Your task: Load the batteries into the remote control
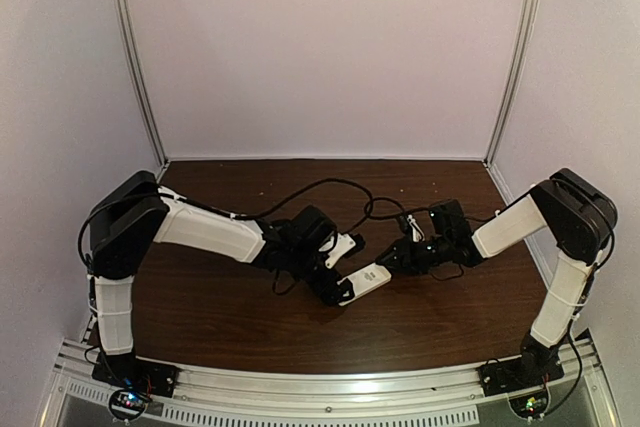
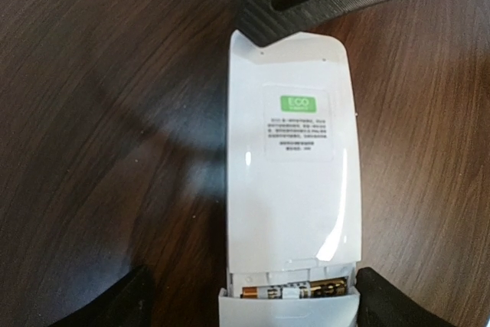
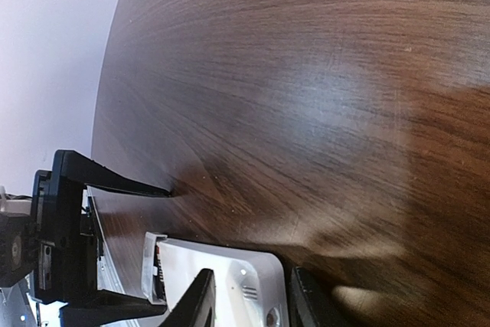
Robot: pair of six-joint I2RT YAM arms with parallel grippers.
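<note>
The white remote control (image 1: 365,281) lies face down on the table between the grippers. In the left wrist view its battery cover (image 2: 288,309) is partly slid off at the near end, showing a battery (image 2: 272,292) in the compartment. My left gripper (image 1: 338,289) is open around that end, its dark fingertips at either side. My right gripper (image 1: 385,261) is shut on the far end of the remote control, seen at the bottom of the right wrist view (image 3: 253,296).
The dark wooden table (image 1: 240,317) is clear in front and behind the arms. Black cables loop above the grippers. Pale walls and metal rails border the table.
</note>
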